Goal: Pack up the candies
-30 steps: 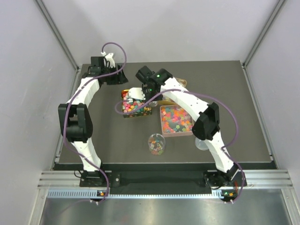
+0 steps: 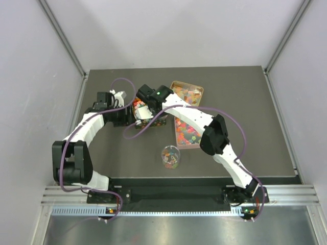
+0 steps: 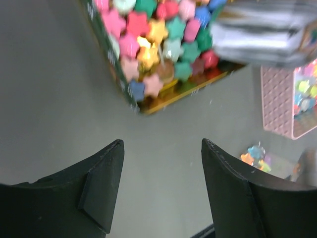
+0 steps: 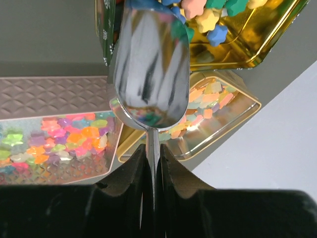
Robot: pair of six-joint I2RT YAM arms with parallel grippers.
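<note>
A box with dark green sides and a gold inside point(image 2: 149, 124) holds many coloured star candies. In the right wrist view my right gripper is shut on the handle of a shiny metal scoop point(image 4: 154, 59). The scoop's bowl is over the box's edge; I cannot tell whether candies lie in it or are mirrored. My left gripper stands open beside the box's left corner, its fingers point(image 3: 110, 166) apart and only bare table between them. The box wall point(image 3: 112, 62) lies ahead of those fingers, not touching them.
A pink box point(image 4: 54, 91) of candies and a clear, gold-rimmed tray point(image 4: 228, 126) with pale candies stand right of the green box. Nearer the front is a round clear jar point(image 2: 170, 157) with some candies. The table's right side is free.
My left gripper has come forward from the back left, down along the green box's left side. The right arm has shifted left with the scoop, farther over the box.
</note>
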